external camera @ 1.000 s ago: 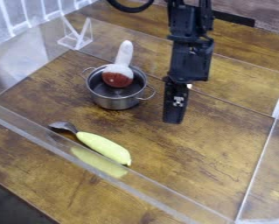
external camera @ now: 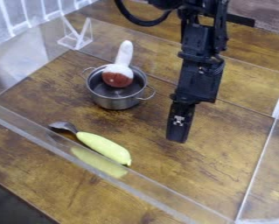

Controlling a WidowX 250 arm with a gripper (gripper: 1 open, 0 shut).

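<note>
My black gripper (external camera: 177,131) points down over the wooden table at centre right, shut, with nothing visible between its fingers. To its left sits a steel pot (external camera: 110,95) with side handles, holding a red and white object (external camera: 118,72) that sticks up out of it. In the lower left lies a dark spoon (external camera: 65,127) with a thick yellow handle.
Clear plastic walls border the wooden surface (external camera: 212,175) at front, back and right. A small white rack (external camera: 76,33) stands at the back left. The table right of and below the gripper is bare.
My gripper has moved slightly down toward the front of the table. The pot and spoon have not moved.
</note>
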